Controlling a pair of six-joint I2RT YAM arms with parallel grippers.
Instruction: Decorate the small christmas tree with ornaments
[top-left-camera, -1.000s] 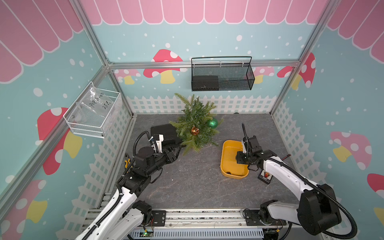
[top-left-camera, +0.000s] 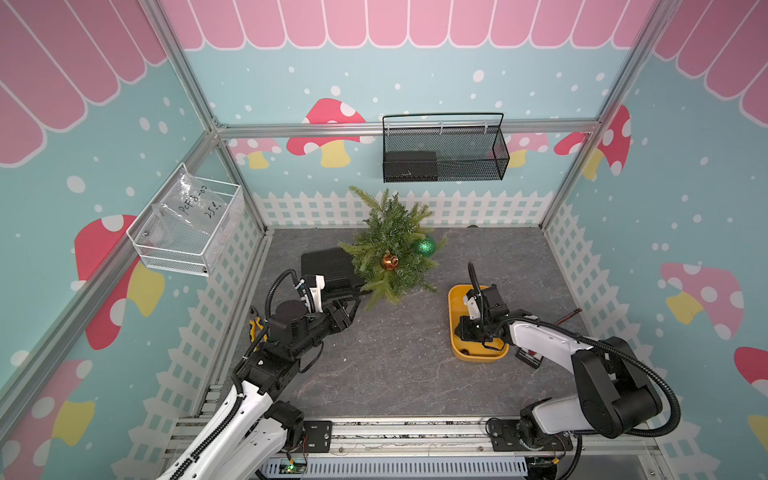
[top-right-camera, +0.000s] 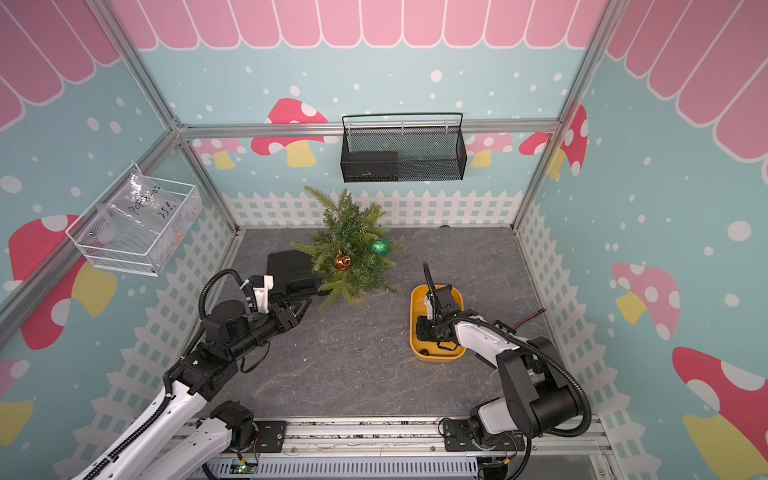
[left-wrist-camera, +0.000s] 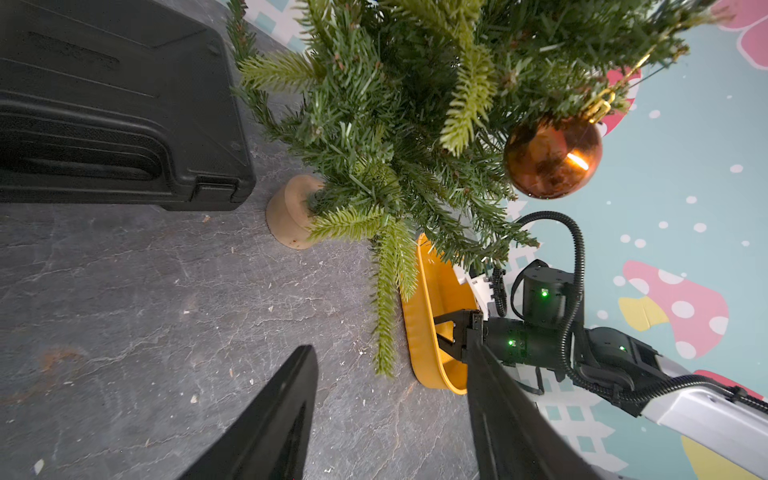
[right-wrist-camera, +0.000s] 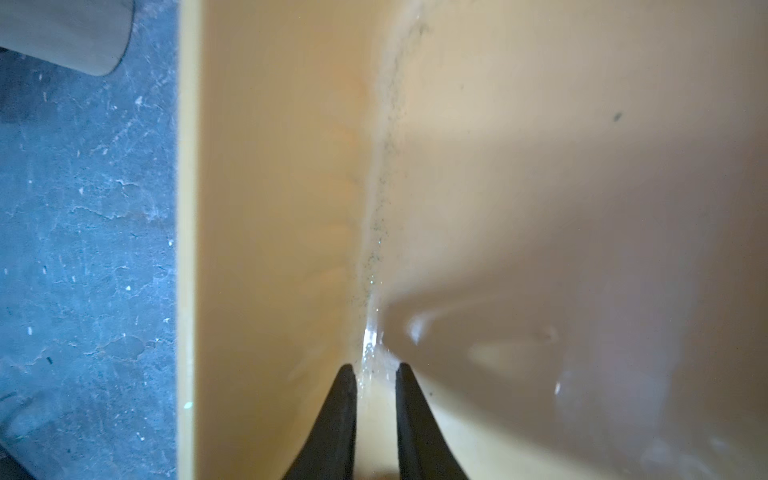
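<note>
The small tree (top-left-camera: 388, 232) stands at the middle back, a copper ball (left-wrist-camera: 552, 160) on its near side and a green ball (top-left-camera: 425, 246) on its right. My left gripper is open and empty, left of the tree, facing its lower branches. My right gripper is down inside the yellow tray (right-wrist-camera: 185, 240), part open with a narrow gap between the fingers, near one inner wall. The tray looks empty in the part that the right wrist view shows; the arm hides some of it.
A black case (left-wrist-camera: 112, 104) lies left of the tree. Baskets hang on the back wall (top-left-camera: 448, 164) and left wall (top-left-camera: 188, 232). The front middle of the floor (top-left-camera: 376, 360) is clear. Some small items lie right of the tray, partly hidden.
The right gripper went lower into the tray and slightly left. The tray has moved a little right and toward the front. The left arm barely moved.
</note>
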